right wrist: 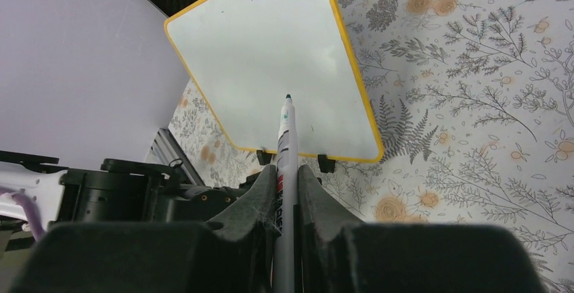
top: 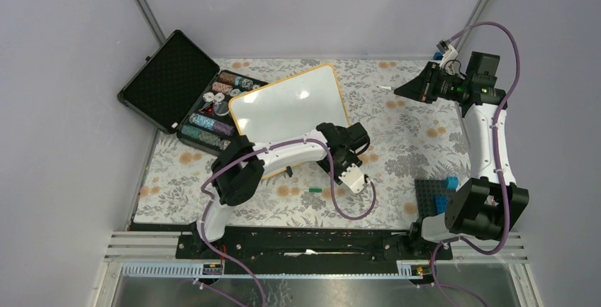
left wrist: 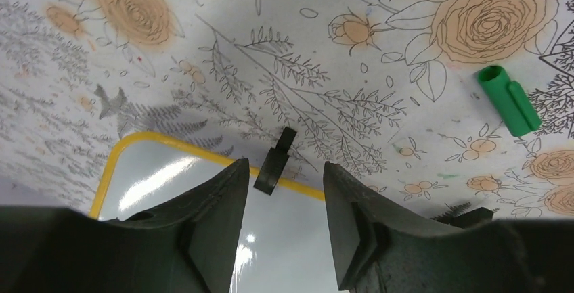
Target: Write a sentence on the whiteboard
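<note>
A yellow-edged whiteboard (top: 283,112) lies tilted on the patterned table, its lower right part hidden by my left arm in the top view. My right gripper is shut on a white marker (right wrist: 288,130), whose uncapped green tip points away from the fingers. It is held to the right of the board, clear of it. Over the board's lower edge hangs my left gripper, fingers apart and empty. Beyond its fingertips a black clip (left wrist: 272,170) sits at the board edge. The green marker cap (left wrist: 511,103) lies loose on the table.
An open black case (top: 173,84) with rolls and small parts stands left of the board. A dark brick plate (top: 429,199) with blue pieces is at the right edge. Bare table lies between board and right arm.
</note>
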